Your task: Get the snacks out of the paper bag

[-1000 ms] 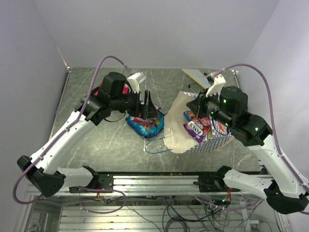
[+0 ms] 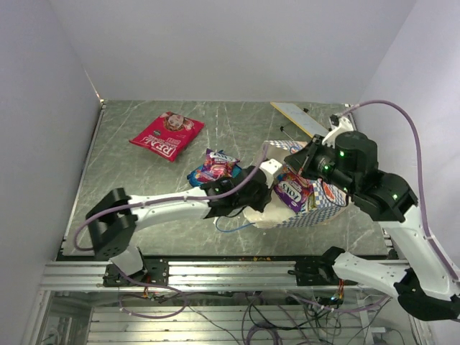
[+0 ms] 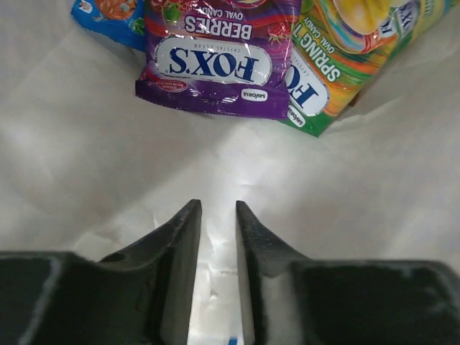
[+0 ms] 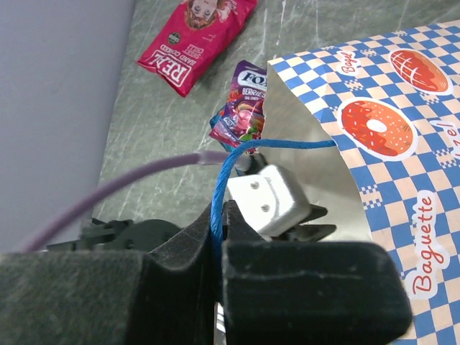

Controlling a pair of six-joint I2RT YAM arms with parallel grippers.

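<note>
The checkered paper bag (image 2: 316,215) lies on its side, its mouth to the left. Inside, a purple Fox's Berries pack (image 3: 215,65), a green-yellow Fox's pack (image 3: 338,57) and a blue pack (image 3: 115,16) sit ahead of my left gripper. That gripper is at the bag's mouth with its fingers a little apart, only pale paper showing between them. Above the bag, my right gripper is shut on the thin blue handle (image 4: 280,144). Outside lie a red Real snack pack (image 2: 168,135) and a loose pile of snack packs (image 2: 217,165).
A yellow-edged board (image 2: 302,119) leans behind the bag. Another blue handle (image 2: 233,230) lies on the grey table in front of the bag's mouth. Left of the loose packs, the table (image 2: 129,172) is bare.
My left arm has swung right, from over the loose snack packs to the bag's mouth. The right gripper has shifted slightly, staying above the bag. The red pack has not moved.
</note>
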